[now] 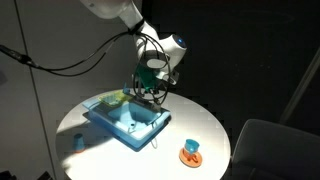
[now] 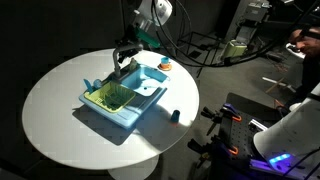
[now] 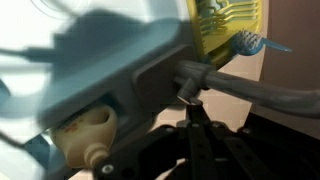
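Observation:
A light blue toy sink point(image 2: 122, 117) sits on the round white table, with a grey faucet point(image 3: 245, 88) rising from its rim. In the wrist view my gripper is shut, its dark fingertips close beside the faucet's base. Nothing shows between the fingers; whether they touch the faucet I cannot tell. From the second exterior view, the gripper point(image 2: 128, 48) is low at the sink's back edge.
A yellow-green rack point(image 2: 109, 96) stands at one end of the sink. A cream bottle point(image 3: 87, 135) and a blue brush point(image 3: 247, 43) lie by its rim. A blue cup point(image 1: 191, 146) rests on an orange plate point(image 1: 190, 158); a dark blue cup point(image 2: 175, 116) stands apart.

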